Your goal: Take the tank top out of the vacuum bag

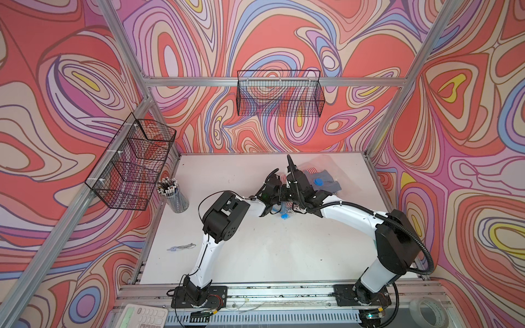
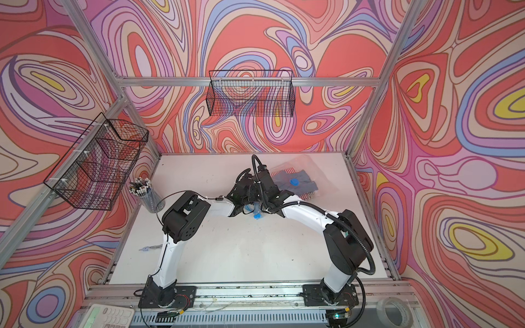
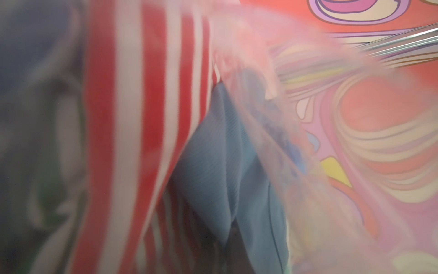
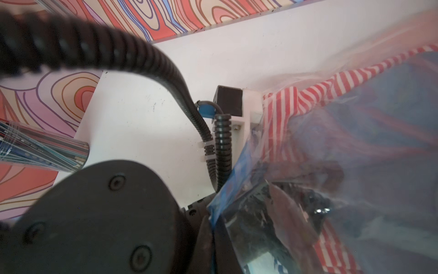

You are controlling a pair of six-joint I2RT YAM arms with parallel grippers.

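Observation:
The clear vacuum bag [image 1: 350, 183] lies at the back right of the table. Grey-blue cloth [image 1: 329, 179] and red-and-white striped cloth [image 4: 282, 109] show through it; which of them is the tank top I cannot tell. My right gripper is shut on the bag's blue edge strip [image 4: 230, 185]. Behind the plastic, my left gripper is inside the bag's mouth, its dark tips low in the left wrist view and mostly hidden. It looks shut, close to blue-grey cloth [image 3: 214, 169] and hanging stripes [image 3: 150, 91]; no cloth shows clearly between its fingers.
A clear cup of sticks [image 1: 176, 199] stands at the left back of the table. A small clear item [image 1: 181, 247] lies at the left. Wire baskets [image 1: 280, 95] hang on the frame. The front middle of the table is bare.

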